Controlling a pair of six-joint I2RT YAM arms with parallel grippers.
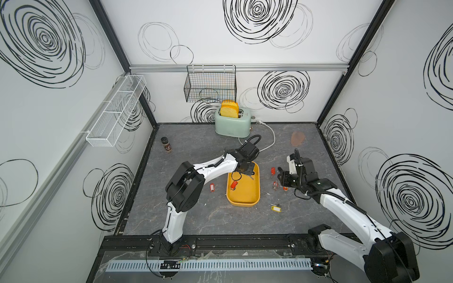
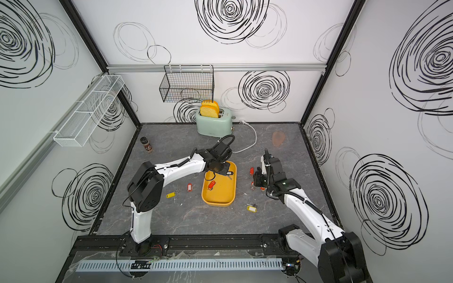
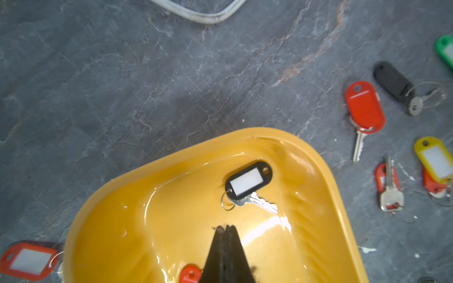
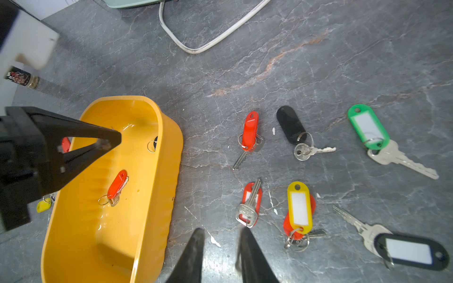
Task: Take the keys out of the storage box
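Note:
The yellow storage box (image 1: 244, 203) holds a key with a black tag (image 3: 248, 181) near its far end and a key with a red tag (image 4: 117, 185) nearer its middle. Over the box hangs my left gripper, its fingertips pressed together with nothing visible between them. The black-tagged key lies just beyond those tips, apart from them. My right gripper hovers above the table to the right of the box, fingers apart and the gap empty.
Right of the box lie several loose keys, among them a green-tagged key (image 4: 369, 125) and a yellow-tagged key (image 4: 299, 207). Another red-tagged key (image 3: 29, 260) is left of the box. A toaster (image 1: 232, 123) and its white cable (image 4: 207, 45) stand behind.

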